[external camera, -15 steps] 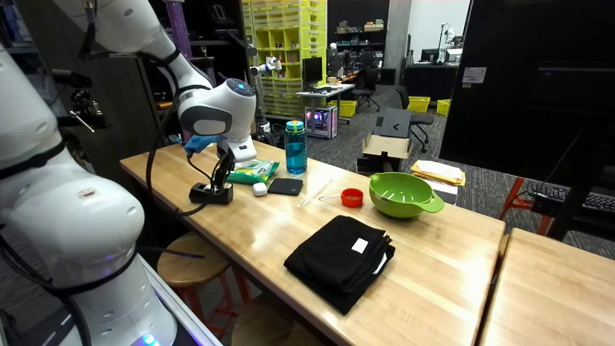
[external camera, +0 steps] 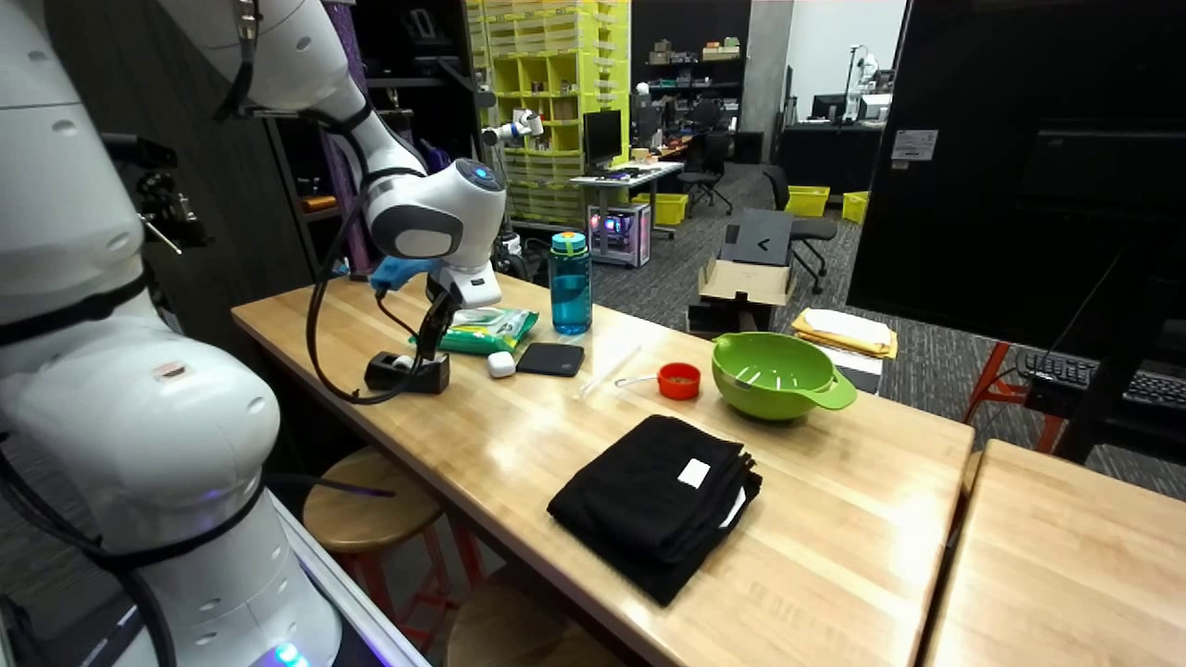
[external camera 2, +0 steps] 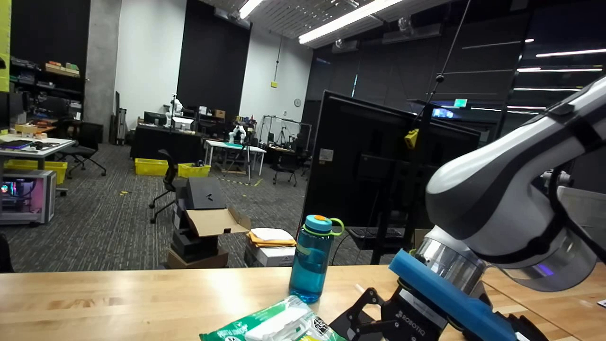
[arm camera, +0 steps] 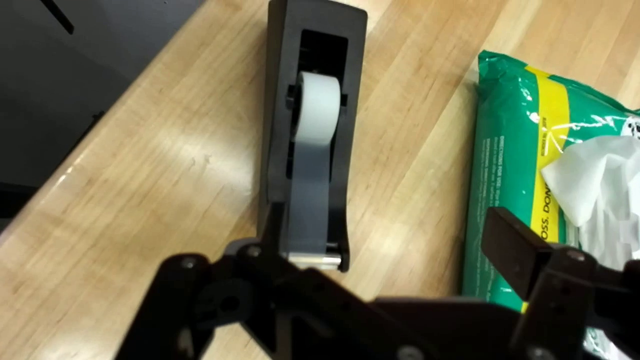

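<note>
My gripper is open, its two fingers wide apart with nothing held between them. In the wrist view, the black tape dispenser [arm camera: 277,138] with its roll of clear tape [arm camera: 319,108] lies ahead, mostly beyond the left fingertip, which overlaps its near end in the picture. Toward the right finger lies a green and yellow pack of wipes [arm camera: 504,180], a white wipe sticking out; that finger covers part of it. Exterior view 1 has the gripper [external camera: 435,328] pointing down over the table between dispenser [external camera: 428,374] and pack [external camera: 520,324]. Whether it touches either is unclear.
A blue bottle [external camera: 572,291], white case [external camera: 501,365], black wallet-like item [external camera: 550,359], red measuring cup [external camera: 679,382] and green colander [external camera: 767,378] stand along the table. Folded black cloth [external camera: 656,489] lies nearer the front edge. The table's right end is bare.
In exterior view 1 the arm and gripper have shifted a little to the right and slightly lower. The objects on the table lie where they were.
</note>
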